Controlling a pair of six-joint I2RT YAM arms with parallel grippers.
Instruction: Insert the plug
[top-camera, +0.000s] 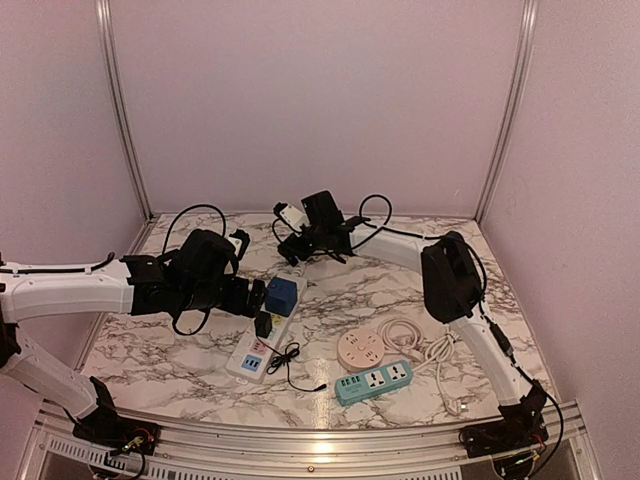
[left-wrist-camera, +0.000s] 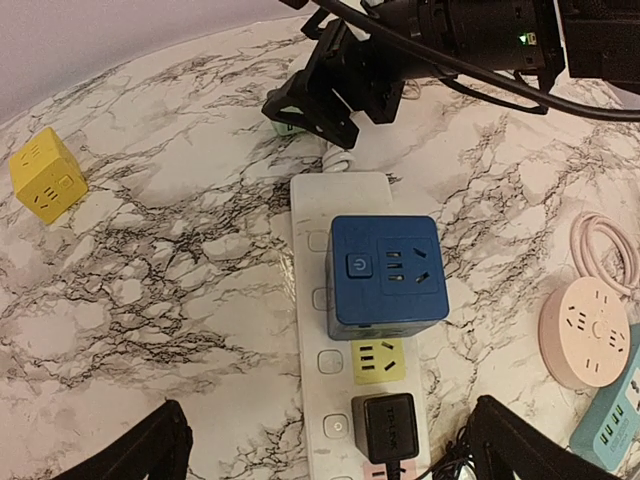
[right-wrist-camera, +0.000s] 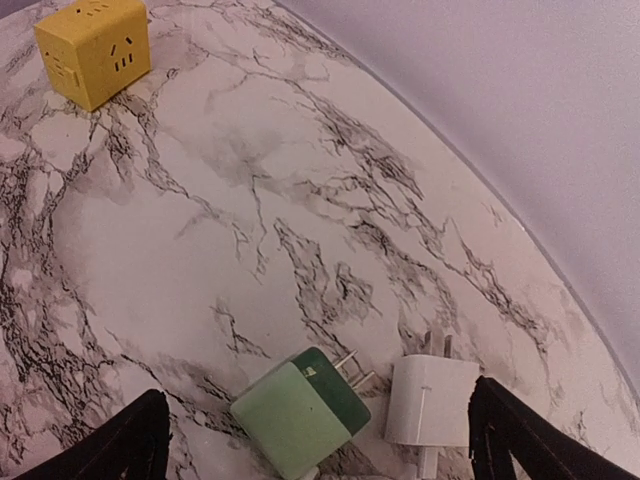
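Note:
A green plug (right-wrist-camera: 290, 425) lies on the marble table with its prongs showing, and a white plug (right-wrist-camera: 430, 400) lies right beside it. Over both, in the right wrist view, my right gripper is open, with the white plug close to its right finger; I cannot tell the height between. The white power strip (left-wrist-camera: 312, 400) carries a blue cube socket (left-wrist-camera: 385, 275) and a black plug (left-wrist-camera: 388, 428), with a yellow outlet (left-wrist-camera: 378, 361) between them. My left gripper (top-camera: 257, 297) is open beside the blue cube and holds nothing.
A yellow cube socket (left-wrist-camera: 48, 175) stands at the far left. A pink round socket (top-camera: 361, 349), a teal strip (top-camera: 373, 382) and coiled white cables (top-camera: 440, 350) occupy the front right. The black plug's cable (top-camera: 285, 358) is bundled beside the white strip.

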